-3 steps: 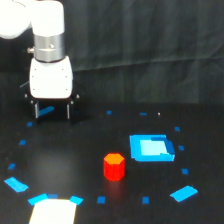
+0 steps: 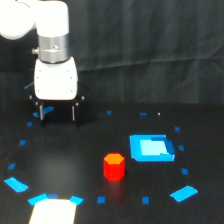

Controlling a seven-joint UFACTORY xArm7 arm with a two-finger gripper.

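A red hexagonal block [image 2: 114, 168] stands upright on the dark table, a little right of centre and toward the front. Behind it and to the right lies a pale square [image 2: 153, 147] framed by blue tape. At the back left hangs my gripper [image 2: 58, 115], its dark fingers spread wide apart with nothing visible between them. It is well clear of the red block.
A cream-coloured square [image 2: 53, 212] is cut off by the bottom edge at the front left. Blue tape pieces, such as one strip [image 2: 184, 193] at the front right, lie flat around the work area. Bare table separates gripper and block.
My gripper has shifted slightly to the right and a little lower in the picture. The block and the squares have stayed in place.
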